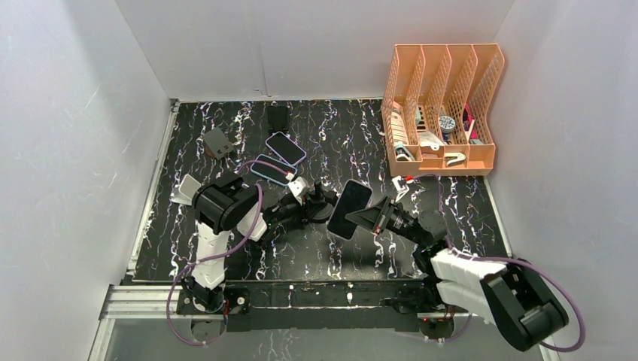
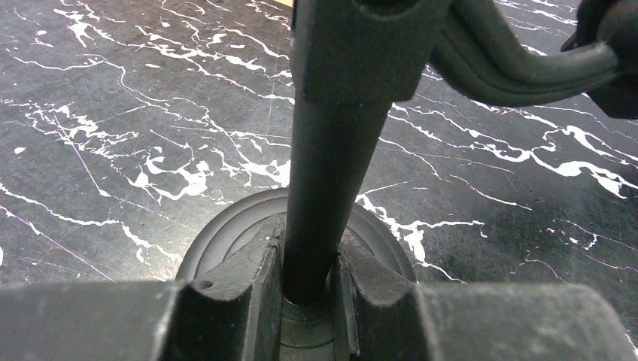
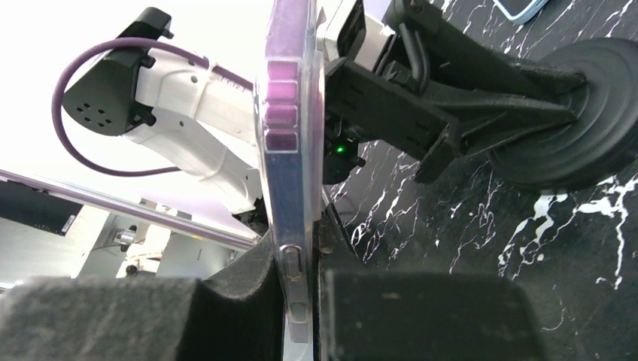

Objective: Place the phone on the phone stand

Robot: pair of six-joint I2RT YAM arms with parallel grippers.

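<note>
The black phone stand (image 2: 335, 150) has a round base (image 3: 564, 165) on the marble surface, central in the top view. My left gripper is shut on the stand's post, low near the base. My right gripper is shut on a phone (image 1: 347, 209), held tilted with its dark screen up in the top view, just right of the stand. In the right wrist view the phone shows edge-on, in a clear case with purple buttons. The stand's upper part is largely hidden by the left arm in the top view.
Two phones (image 1: 286, 148) (image 1: 271, 172) lie behind the stand, with a dark block (image 1: 277, 118) at the back and a grey box (image 1: 217, 141) at left. An orange organizer (image 1: 474, 154) fills the back right. The surface's front right is mostly clear.
</note>
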